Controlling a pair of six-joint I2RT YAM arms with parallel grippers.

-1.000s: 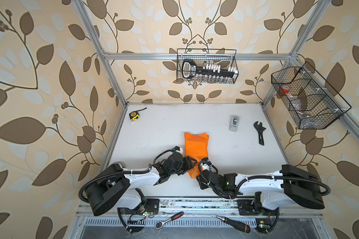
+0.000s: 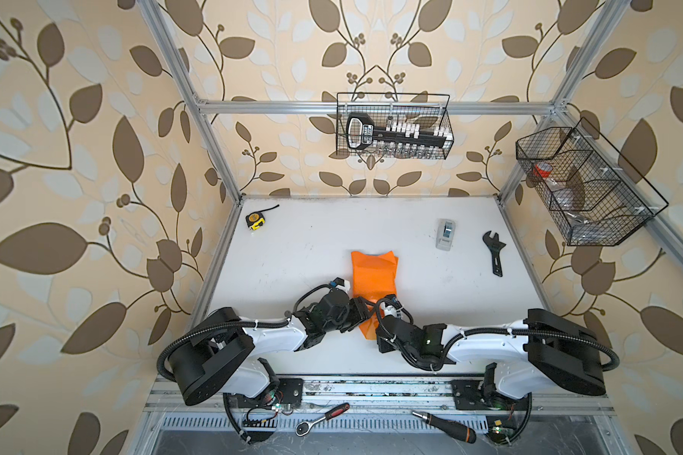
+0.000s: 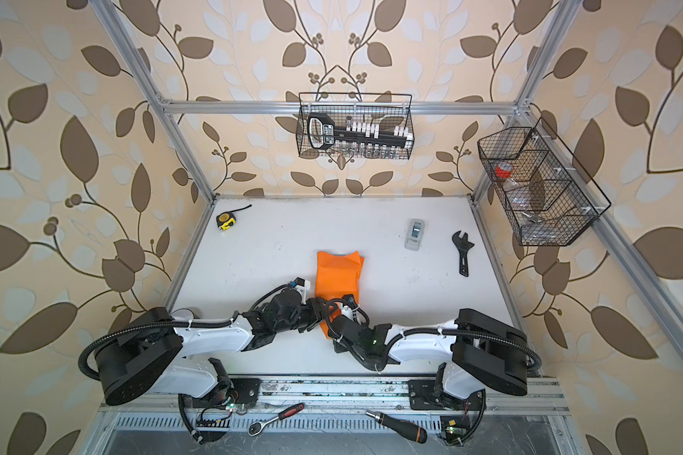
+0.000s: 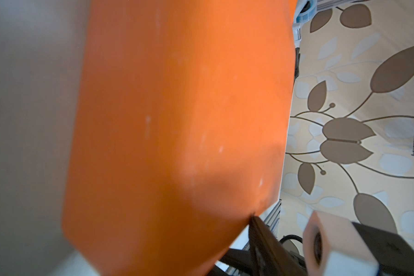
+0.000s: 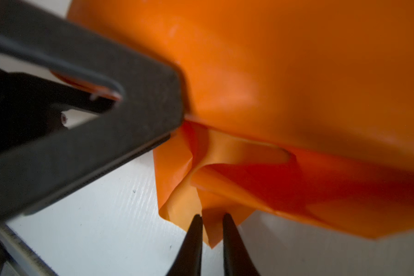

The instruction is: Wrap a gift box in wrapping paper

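The orange paper package [image 2: 374,279] lies near the middle of the white table, its front end covered by both arms. My left gripper [image 2: 367,308] reaches over that end from the left; whether it is open or shut is hard to make out. In the left wrist view, smooth orange paper [image 4: 184,115] fills most of the picture. The right wrist view shows a loose, folded paper flap [image 5: 234,179] hanging open below the package. There my right gripper has a narrow gap between its tips, over the flap's point. A large black finger [image 5: 156,101] beside them presses near the paper's edge.
A tape measure [image 2: 255,220] lies at the back left. A grey device [image 2: 445,234] and an adjustable wrench [image 2: 494,252] lie at the right. Wire baskets [image 2: 394,136] hang on the walls. Table room is free around the package's far half.
The right arm has shifted a little to the left and further over the package's front end. The left arm has barely moved, and the package stays nearly in place.
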